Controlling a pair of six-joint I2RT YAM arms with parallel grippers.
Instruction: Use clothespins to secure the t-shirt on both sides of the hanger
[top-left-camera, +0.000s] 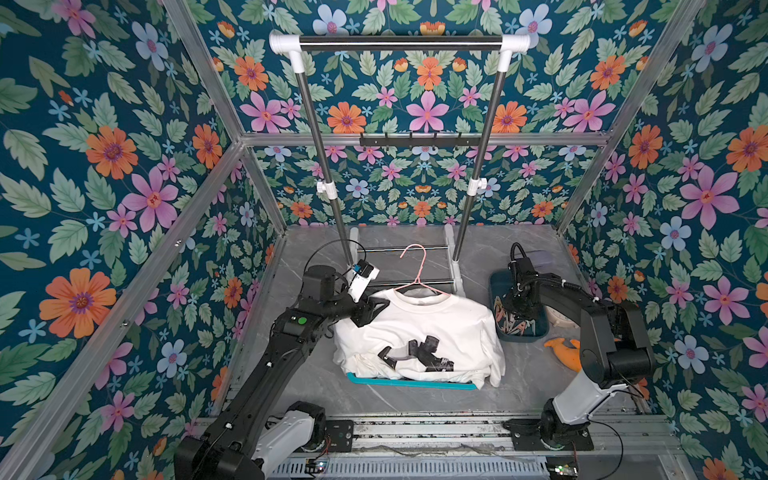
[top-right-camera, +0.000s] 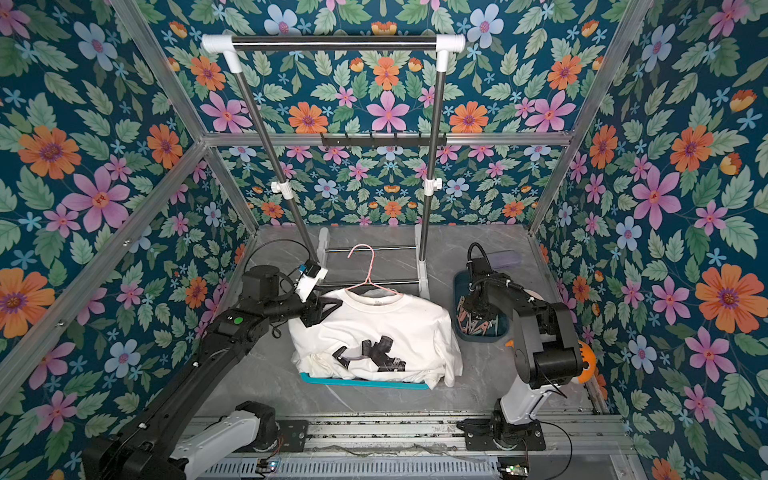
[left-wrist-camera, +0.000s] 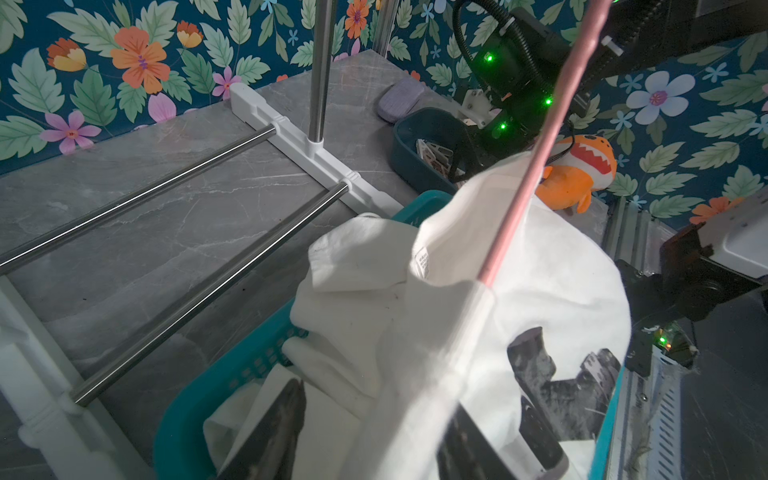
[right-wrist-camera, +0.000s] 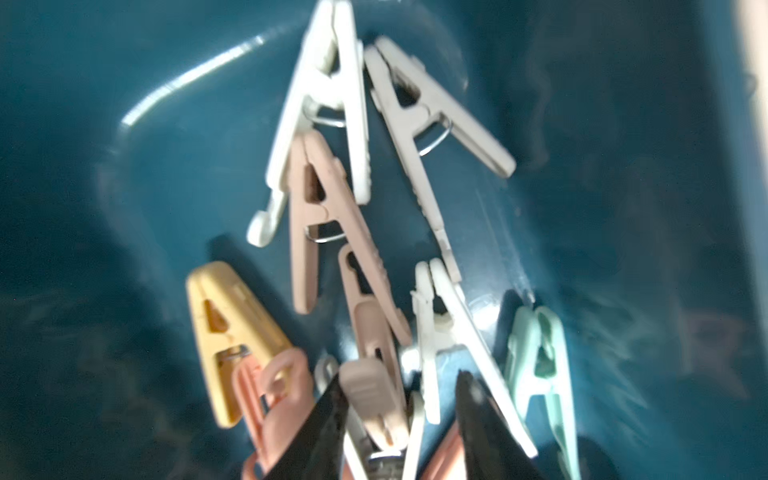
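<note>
A white T-shirt (top-left-camera: 424, 328) with a dark print hangs draped on a pink hanger (left-wrist-camera: 520, 200), over a teal tray (top-left-camera: 400, 384). My left gripper is shut on the hanger's shoulder with the shirt over it, at the shirt's upper left. My right gripper is down inside the dark teal bin (top-right-camera: 488, 332) at the right, part open over clothespins in white, beige (right-wrist-camera: 316, 224), yellow (right-wrist-camera: 224, 320), pink and mint; whether one is between its fingers is unclear.
A metal rack (top-left-camera: 484, 112) stands behind the shirt, its base bars on the grey table. An orange plush toy (top-left-camera: 564, 352) lies beside the bin, and a purple object (left-wrist-camera: 400, 100) behind it. Bare table shows left and front of the shirt.
</note>
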